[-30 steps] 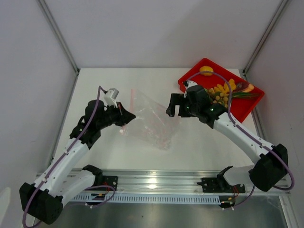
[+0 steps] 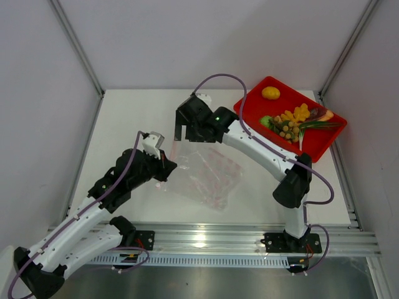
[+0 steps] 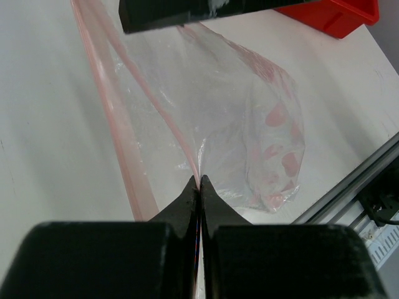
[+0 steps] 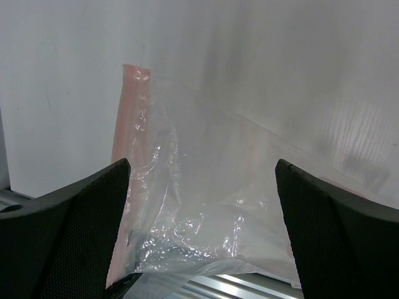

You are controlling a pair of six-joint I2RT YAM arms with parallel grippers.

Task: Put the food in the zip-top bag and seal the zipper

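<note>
A clear zip top bag point(image 2: 209, 177) with a pink zipper strip and pink spots lies at the middle of the white table. My left gripper is shut on the edge of the bag's pink strip, which runs up from its fingertips. Over the bag's far end my right gripper point(image 2: 181, 134) stands open. In the right wrist view the bag's pink strip point(image 4: 134, 118) shows between and beyond its spread fingers, with nothing gripped. The bag looks flat, with no food in it.
At the back right a red tray point(image 2: 249, 112) holds a yellow lemon-like fruit point(image 2: 270, 93), yellow pieces point(image 2: 300, 112), green broccoli point(image 2: 266, 121) and other vegetables. The table's left side is bare. A metal rail point(image 2: 199, 235) borders the front.
My right gripper has travelled left from near the tray to above the bag's far end, staying open. The left gripper keeps the bag's edge and has shifted slightly nearer the front.
</note>
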